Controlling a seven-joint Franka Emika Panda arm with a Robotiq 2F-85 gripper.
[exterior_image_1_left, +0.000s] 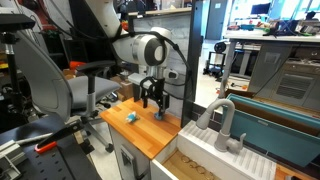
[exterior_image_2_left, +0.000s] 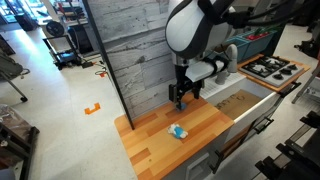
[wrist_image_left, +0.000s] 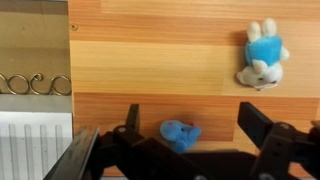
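Two small toys rest on the wooden tabletop (wrist_image_left: 120, 70). One is a blue plush toy (wrist_image_left: 180, 134), near the lower middle of the wrist view and between my open fingers in that image. The other is a white toy with a blue body (wrist_image_left: 263, 55), lying at the upper right there. In exterior view 2, the blue toy (exterior_image_2_left: 181, 104) is close to the wall and the white-and-blue toy (exterior_image_2_left: 177, 130) lies nearer the front. My gripper is open over the blue toy, its dark fingers wide apart. Nothing is held between them.
Beside the wood is a sink (exterior_image_1_left: 190, 165) with a grey faucet (exterior_image_1_left: 224, 112) and a white ridged drainboard (exterior_image_1_left: 245, 158). A teal bin (exterior_image_1_left: 265, 138) stands behind it. A grey wood-look wall (exterior_image_2_left: 155, 70) runs close behind the toys. Bare wood lies around them.
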